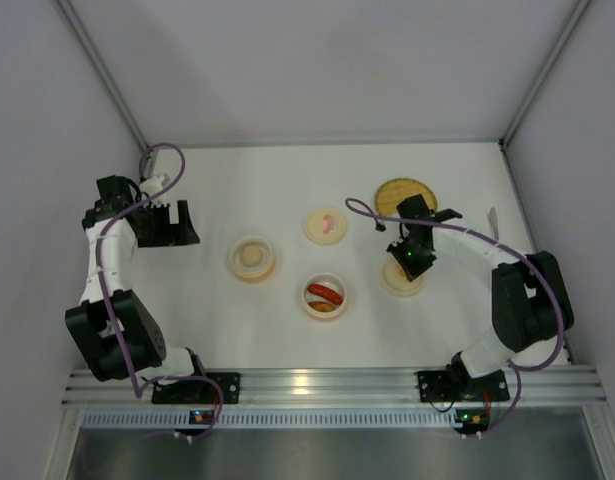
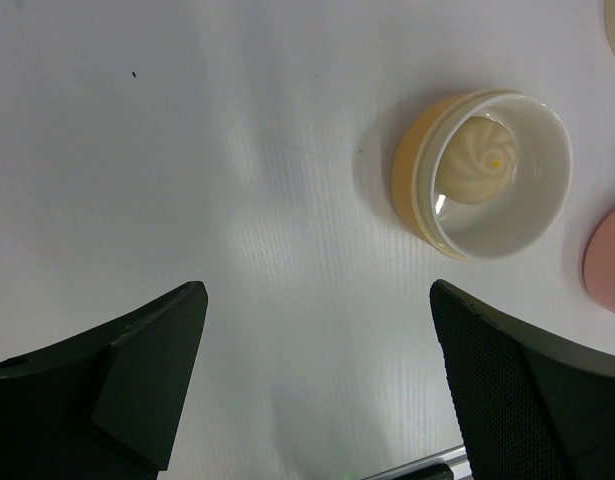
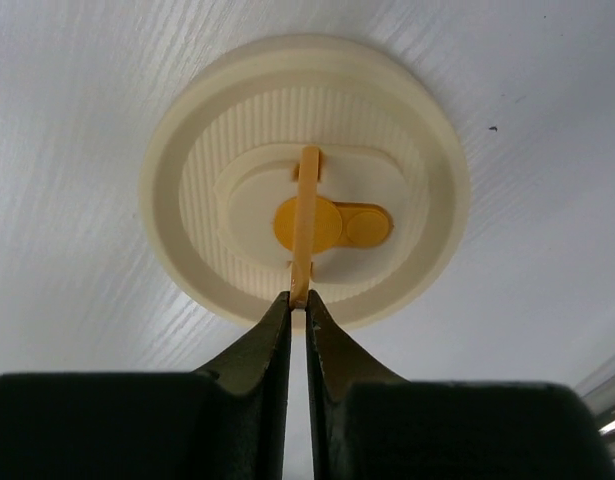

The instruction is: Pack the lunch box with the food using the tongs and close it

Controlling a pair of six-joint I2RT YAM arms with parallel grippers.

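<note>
In the right wrist view my right gripper is shut on the orange handle point(image 3: 305, 215) of a round cream lid point(image 3: 442, 150). Seen from above, that lid point(image 1: 395, 284) is below the right gripper and partly hidden by it. My left gripper stands open and empty at the far left. To its right is a cream-yellow bowl point(image 2: 412, 165) holding a pale swirled bun point(image 2: 474, 165). In the top view a pink bowl point(image 1: 327, 312) holds a sausage point(image 1: 325, 293) and a browned piece of food point(image 1: 321, 307).
A second round lid point(image 1: 318, 232) with a pink handle lies at the middle back. Behind the right gripper is a round woven mat point(image 1: 392, 193), with a knife point(image 1: 493, 222) to its right. The table between the left gripper and the yellow bowl is clear.
</note>
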